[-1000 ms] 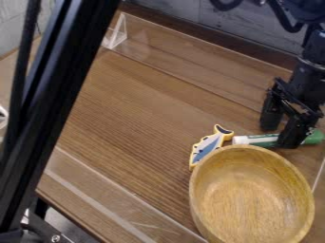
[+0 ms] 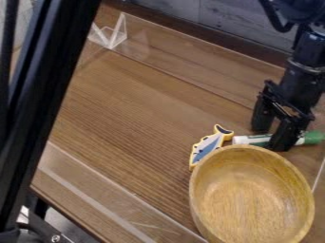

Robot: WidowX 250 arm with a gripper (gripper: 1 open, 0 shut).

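Note:
My black gripper (image 2: 277, 130) is at the right, open, lowered over a green and white cylindrical object (image 2: 249, 140) that lies on the wooden table behind the bowl. Its fingers come down on either side of that object near its green part, which they partly hide. A round wooden bowl (image 2: 252, 205) stands at the front right. A small yellow, white and blue toy (image 2: 211, 144) lies just behind and left of the bowl, beside the white end of the cylinder.
The middle and left of the table (image 2: 140, 114) are clear. A dark frame post (image 2: 45, 85) runs along the left edge of the view, and a wall (image 2: 203, 24) stands at the back.
My gripper has moved slightly left and down over the green and white object. The bowl and toy have not moved.

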